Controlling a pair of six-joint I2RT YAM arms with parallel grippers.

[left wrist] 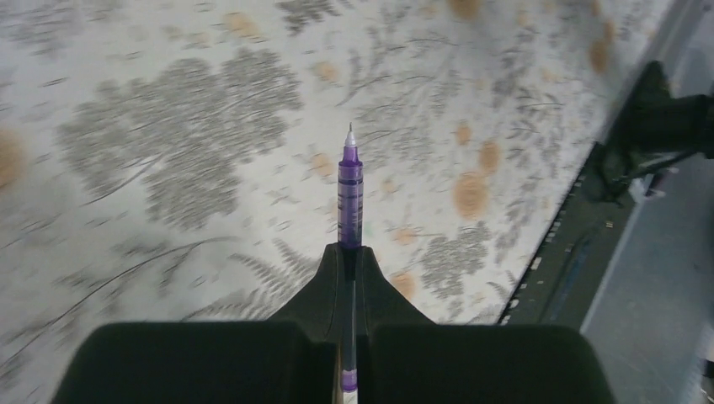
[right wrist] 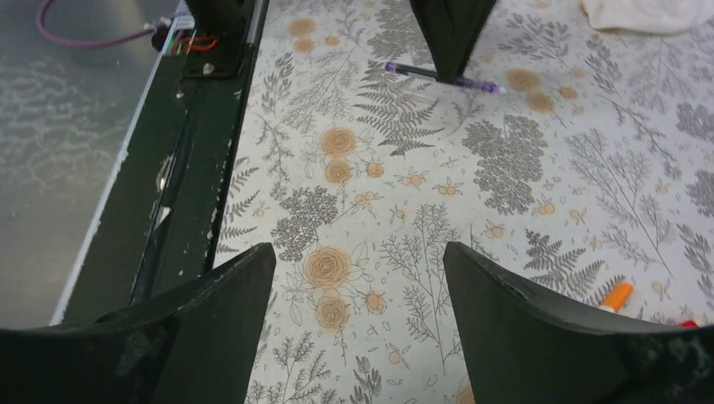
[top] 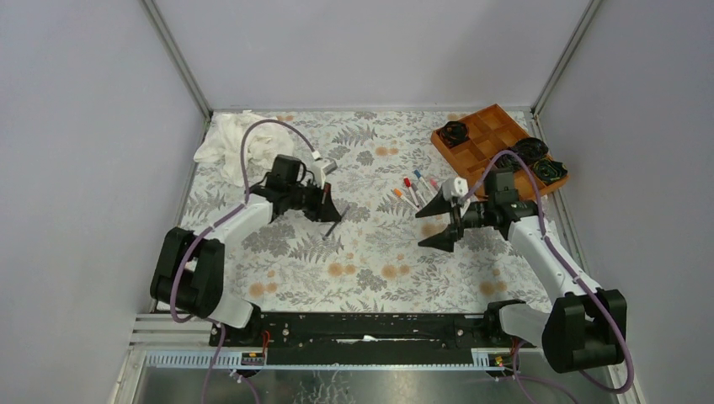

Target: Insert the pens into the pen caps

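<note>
My left gripper (top: 330,215) is shut on a purple pen (left wrist: 350,202), held over the left-centre of the table with its tip pointing forward in the left wrist view. The pen also shows in the right wrist view (right wrist: 412,71). My right gripper (top: 434,220) stands open to the right, facing the left one, with nothing between its fingers. Behind the right gripper several coloured pens or caps lie on the floral table, among them an orange one (right wrist: 616,296) and a red one (top: 407,183); which are caps I cannot tell.
A wooden compartment tray (top: 480,126) with dark coiled items sits at the back right. A crumpled white cloth (top: 231,139) lies at the back left. The middle and front of the patterned table (top: 362,269) are clear.
</note>
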